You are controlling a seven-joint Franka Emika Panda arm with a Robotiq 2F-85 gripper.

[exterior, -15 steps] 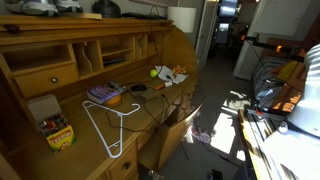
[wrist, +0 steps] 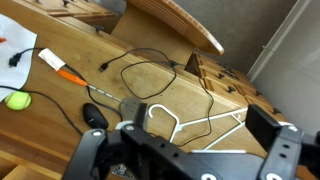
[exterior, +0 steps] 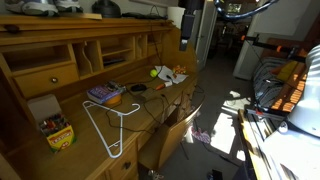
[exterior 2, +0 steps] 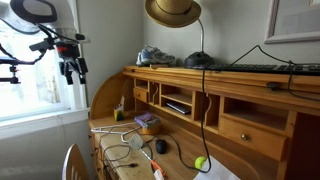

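Note:
My gripper (exterior: 187, 28) hangs high at the top, well above the desk and touching nothing there. Against the window, the second exterior view also shows the gripper (exterior 2: 72, 68) in the air. Its two dark fingers stand wide apart in the wrist view, so it is open and empty. A white clothes hanger (wrist: 178, 122) lies far below on the wooden desktop; the first exterior view has this hanger (exterior: 120, 114) near the desk's front edge.
On the desk are a crayon box (exterior: 58, 132), a black mouse (wrist: 94, 116), a green ball (wrist: 18, 100), an orange-handled tool (wrist: 70, 74), white paper (exterior 2: 216, 172) and loose dark cables. Cubbies and drawers (exterior: 48, 80) line the back. A tub of things and loose cables lie right beside the hanger.
The arm and gripper have moved at the top of the first exterior view, where earlier part of the arm showed near the doorway. The things on the desk have not moved.

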